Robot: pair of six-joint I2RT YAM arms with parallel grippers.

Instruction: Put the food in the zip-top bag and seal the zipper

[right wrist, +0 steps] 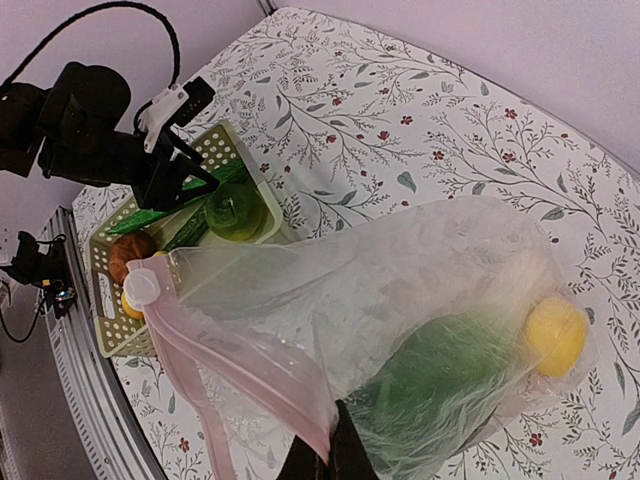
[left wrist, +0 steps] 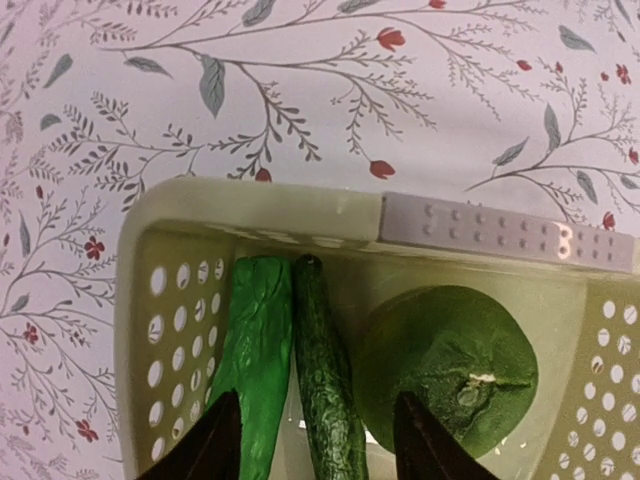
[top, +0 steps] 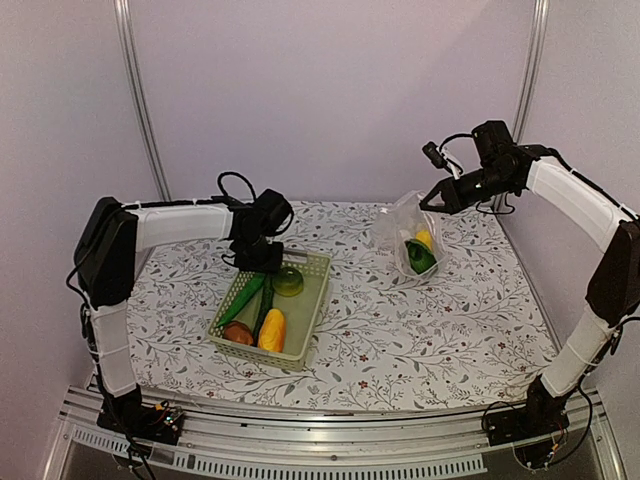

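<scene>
The clear zip top bag (right wrist: pixel 330 290) hangs by its pink zipper rim from my right gripper, which is shut on that edge. Inside it are a green vegetable (right wrist: pixel 440 370) and a yellow one (right wrist: pixel 556 336). My left gripper stands open over the back of the basket (top: pixel 313 300). Between its fingers in the left wrist view lies a dark cucumber (left wrist: pixel 325 380), nothing gripped. Left of that is a long green vegetable (left wrist: pixel 255 350), and right of it a round green one (left wrist: pixel 447 368). A yellow vegetable (top: pixel 272 330) and a brown one (top: pixel 238 332) lie at the basket's front.
A plastic slider (right wrist: pixel 143 287) sits at the far end of the bag's zipper. The patterned table (top: pixel 400 350) is bare between basket and bag. Walls (top: pixel 320 110) close off the back and sides.
</scene>
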